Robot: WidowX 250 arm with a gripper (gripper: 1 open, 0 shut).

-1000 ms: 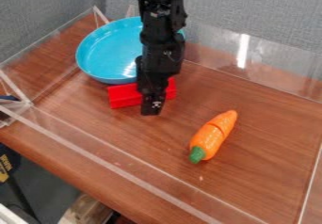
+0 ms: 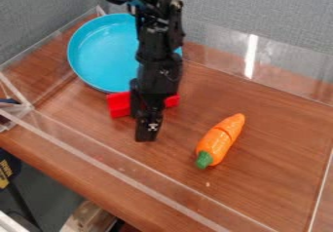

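Note:
My black gripper [image 2: 147, 129] reaches down from the top of the view, its tip low over the wooden surface just in front of a red block [image 2: 119, 103], partly hidden behind it. Whether the fingers are open or shut is unclear. A blue plate [image 2: 96, 51] lies behind the arm at the back left. An orange toy carrot [image 2: 219, 139] with a green top lies to the right of my gripper.
Clear plastic walls border the wooden surface [image 2: 254, 192]. Bare wood lies at the front and right. Some dark objects sit outside the left edge.
My gripper has moved down and a little left over the last second, toward the front of the red block. The carrot stays put, but the plate shifts slightly left and forward.

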